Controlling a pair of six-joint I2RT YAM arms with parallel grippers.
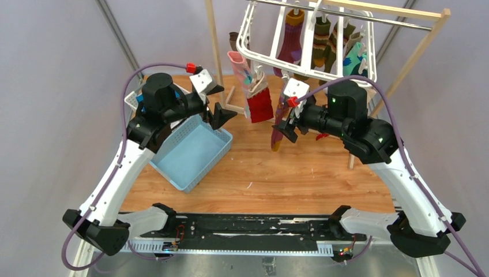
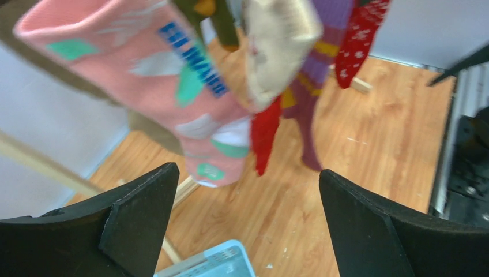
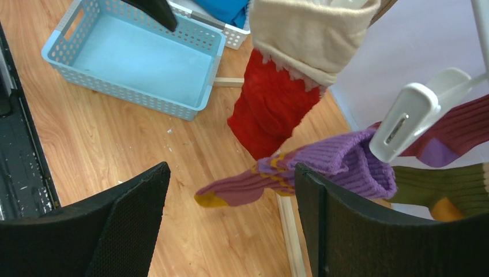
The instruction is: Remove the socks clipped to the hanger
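Observation:
The white hanger (image 1: 275, 57) carries clipped socks: pink (image 1: 241, 66) (image 2: 144, 86), red with cream cuff (image 1: 259, 104) (image 3: 271, 107), purple with yellow toe (image 1: 275, 138) (image 3: 236, 187) under a clip (image 3: 403, 121), plus several darker ones behind. My left gripper (image 1: 220, 104) stands open below and left of the pink sock, nothing between its fingers. My right gripper (image 1: 286, 128) has its fingers apart around the lower purple sock's position in the wrist view; whether they touch it is unclear.
An empty blue basket (image 1: 184, 183) (image 3: 124, 95) sits on the table at left, a white basket (image 3: 235, 36) with blue cloth behind it. The wooden stand (image 1: 427, 34) frames the hanger. Bare table (image 1: 300, 190) lies in front.

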